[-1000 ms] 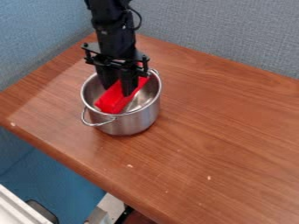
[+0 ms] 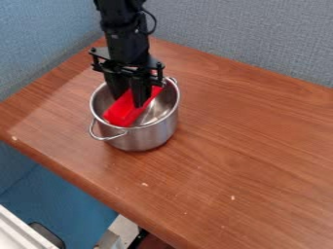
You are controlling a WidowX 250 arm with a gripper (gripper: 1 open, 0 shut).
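Note:
My black gripper (image 2: 130,86) reaches down from the top into a steel pot (image 2: 150,136) at the left of the wooden table. It is shut on a red object (image 2: 124,114) lying slanted inside the pot, its lower end toward the front left. The pot has wire side handles. The fingertips are partly hidden by the red object and the dark gripper body.
The wooden table (image 2: 247,146) is clear to the right and in front of the pot. Blue-grey padded walls stand behind and at the left. A white object (image 2: 16,233) is at the bottom left, off the table.

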